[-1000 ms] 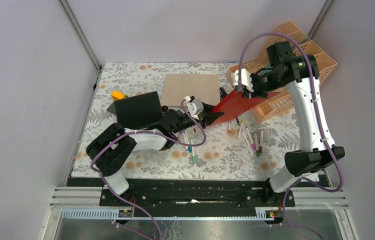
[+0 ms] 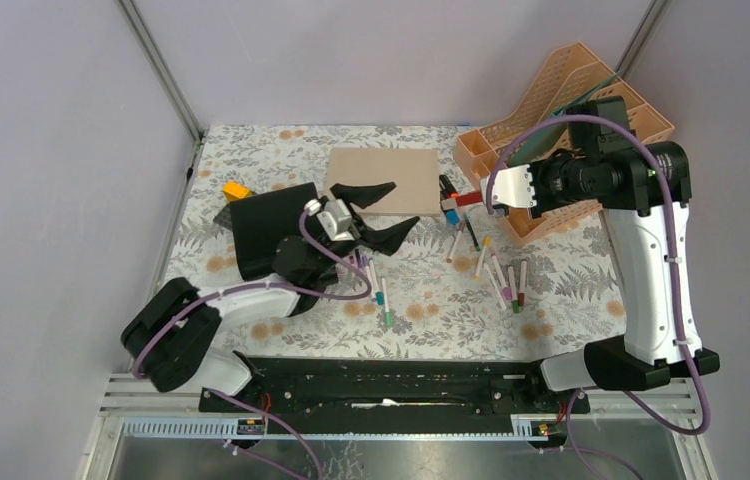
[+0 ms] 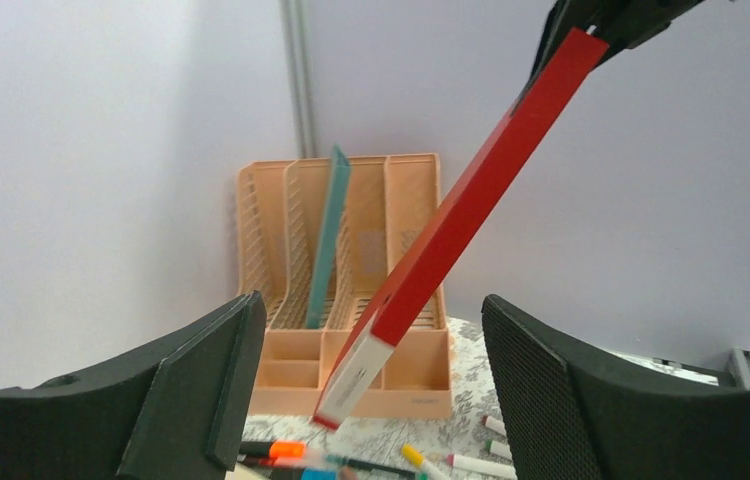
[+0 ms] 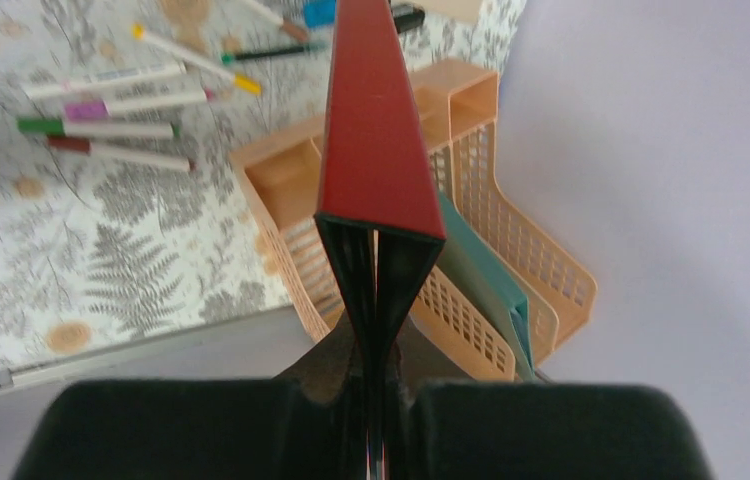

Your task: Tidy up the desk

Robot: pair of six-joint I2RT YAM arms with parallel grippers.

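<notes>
A red book or binder [image 3: 456, 215] hangs tilted in my right gripper, which is shut on it; in the top view it is mostly hidden under the right arm. My left gripper [image 2: 391, 210] stands open left of it, nothing between its fingers. A peach organizer [image 3: 411, 370] with a teal folder [image 3: 326, 240] upright in it stands at the back right. Scattered markers [image 4: 131, 160] lie on the patterned desk in front of it.
A black folded item [image 2: 271, 225] and a yellow block [image 2: 236, 189] lie on the left, a beige board [image 2: 381, 175] at the back. The front centre is mostly clear.
My left gripper has let go of the red item and moved left, away from it. My right arm has moved right with the red item, which is now turned more edge-on.
</notes>
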